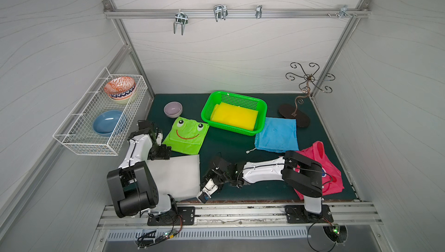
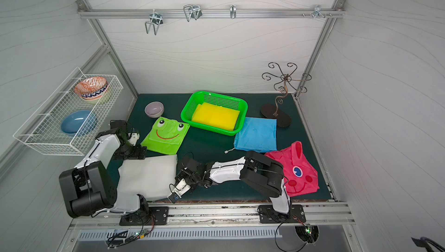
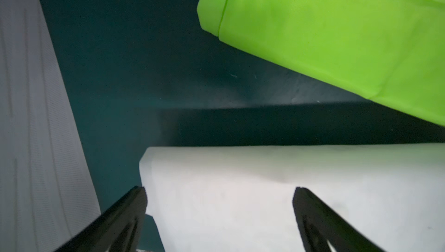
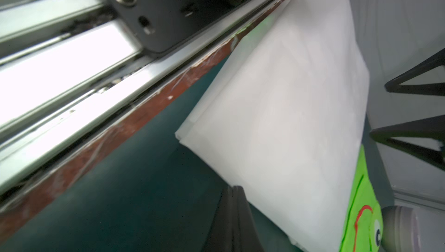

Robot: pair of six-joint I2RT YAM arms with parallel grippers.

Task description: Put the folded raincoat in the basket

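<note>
A folded white cloth (image 1: 173, 175) lies at the front left of the table, its right corner near the front edge. The green basket (image 1: 234, 95) at the back holds a yellow folded item (image 1: 234, 116). A green frog-faced raincoat (image 1: 184, 137) lies folded beside it. My left gripper is open over the white cloth's back edge. My right gripper is shut, its tips at the white cloth's right edge; whether anything thin is between them, I cannot tell.
A blue cloth (image 1: 277, 133) and a pink animal-faced item (image 1: 332, 182) lie right, near a metal stand (image 1: 294, 117). A lilac bowl (image 1: 173, 108) stands back left. A wire rack (image 1: 83, 145) with bowls hangs left.
</note>
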